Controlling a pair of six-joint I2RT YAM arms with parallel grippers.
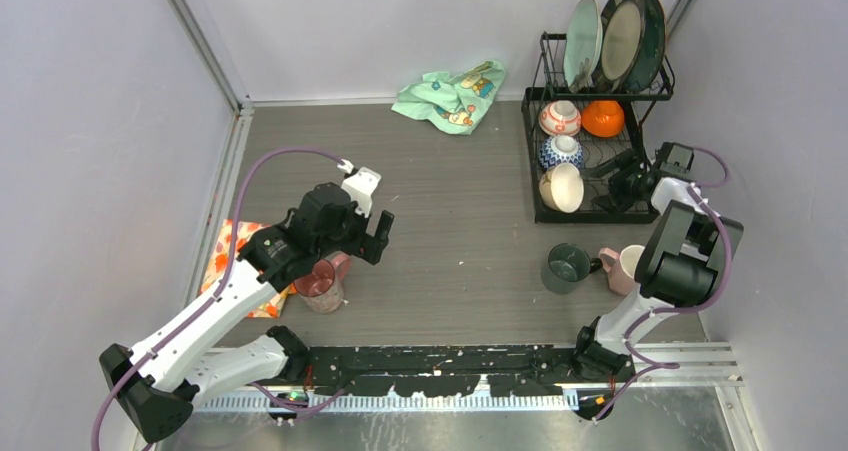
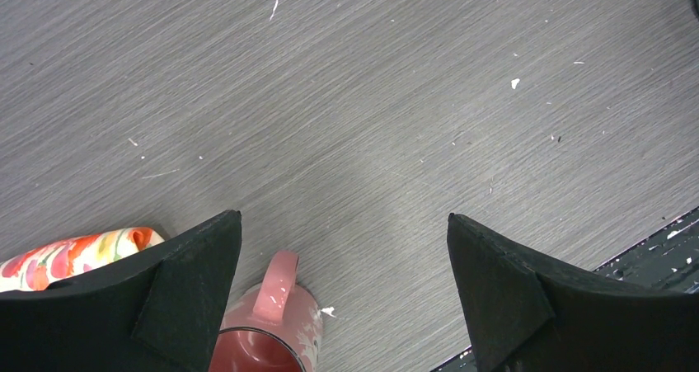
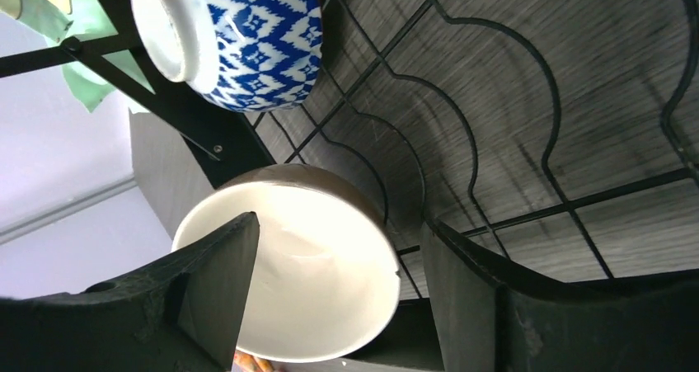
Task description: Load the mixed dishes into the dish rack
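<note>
The dish rack (image 1: 535,151) holds upright plates on top; below are a red-patterned bowl (image 1: 560,113), an orange bowl (image 1: 603,118), a blue-patterned bowl (image 3: 264,42) and a cream bowl (image 3: 305,265), tipped on its side. My open right gripper is at the rack's lower right, just beside the cream bowl. My left gripper (image 1: 378,229) hangs open over the table, empty, near a pink mug (image 2: 272,322). A dark mug (image 1: 563,269) and a light pink mug (image 1: 627,271) stand in front of the rack.
A mint cloth (image 1: 450,96) lies at the back, an orange patterned cloth (image 1: 220,256) at the left under the left arm. The middle of the table is clear.
</note>
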